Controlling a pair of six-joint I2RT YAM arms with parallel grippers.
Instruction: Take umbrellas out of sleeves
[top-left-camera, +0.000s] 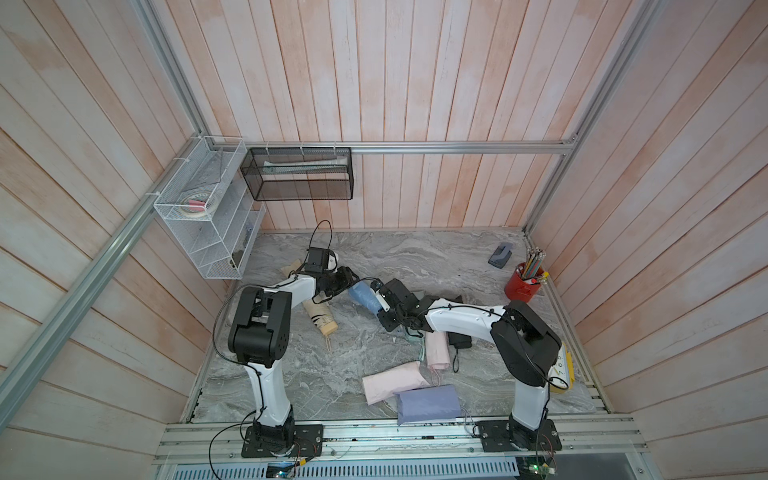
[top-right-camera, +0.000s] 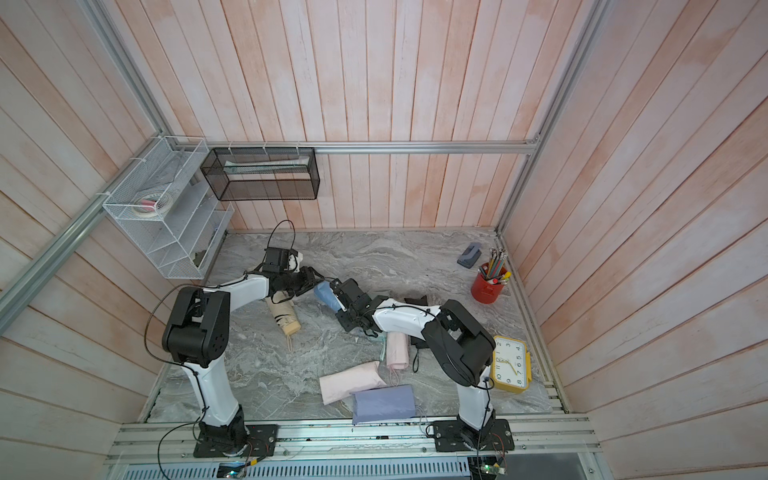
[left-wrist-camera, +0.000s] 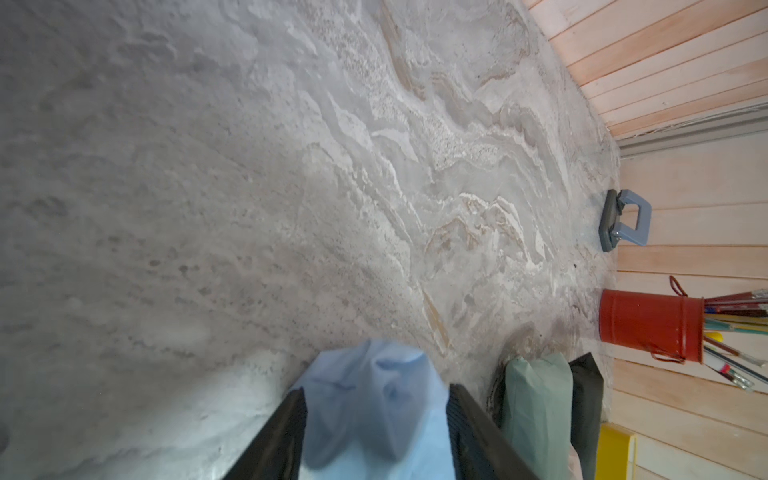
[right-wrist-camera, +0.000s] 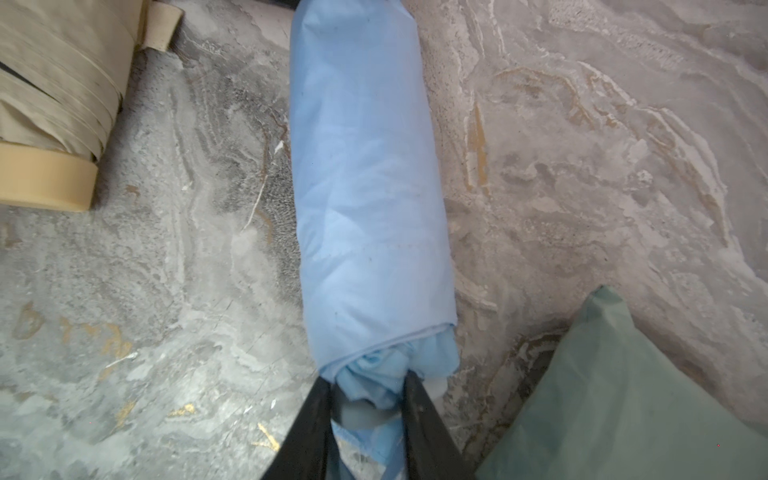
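A light blue umbrella in its sleeve (right-wrist-camera: 372, 200) lies on the marble table between my two grippers. My right gripper is part open at the sleeve's bunched mouth, its two fingers a little apart with blue cloth and a pale rounded end between and just above them. Whether the pads press on it is hard to tell. My left gripper stands open at the umbrella's other end, whose creased blue cloth (left-wrist-camera: 372, 384) shows between its fingers; no grip on it shows. Left of it lies a beige umbrella (top-left-camera: 321, 320), partly under the left arm.
A pink piece (top-left-camera: 392, 381) and a lavender piece (top-left-camera: 429, 404) lie flat at the front. Under and beside the right arm are a rolled pink bundle (top-left-camera: 437, 350), a green one (right-wrist-camera: 640, 400) and a black one (top-left-camera: 459, 339). A red pencil pot (top-left-camera: 521, 285) stands right.
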